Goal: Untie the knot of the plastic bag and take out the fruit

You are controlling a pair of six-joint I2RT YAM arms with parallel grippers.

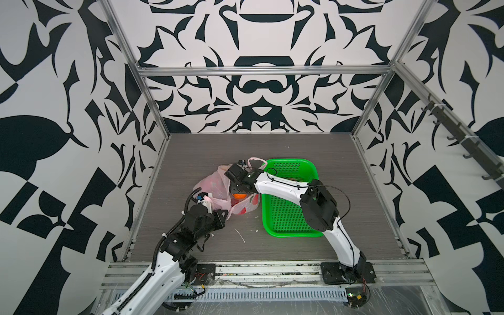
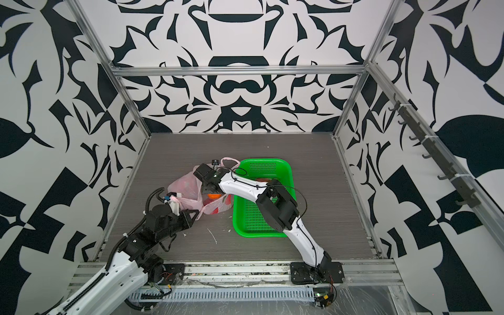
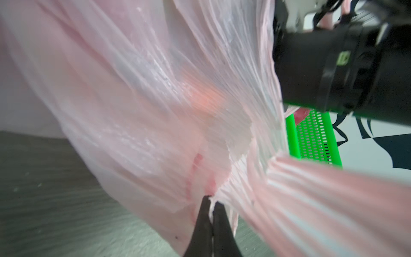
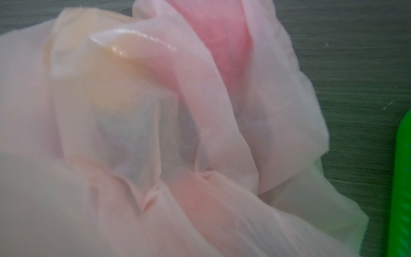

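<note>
The pink translucent plastic bag lies left of the green basket, with orange fruit showing under my right gripper, which reaches down into it; its fingers are hidden, and the right wrist view shows only bag folds over yellow, pink and orange shapes. In the left wrist view my left gripper is shut with thin gathered bag film at its fingertips, at the bag's near side.
The green perforated basket stands right of the bag, something reddish inside it, partly behind my right arm. The table is clear at the back and sides. Patterned walls surround it.
</note>
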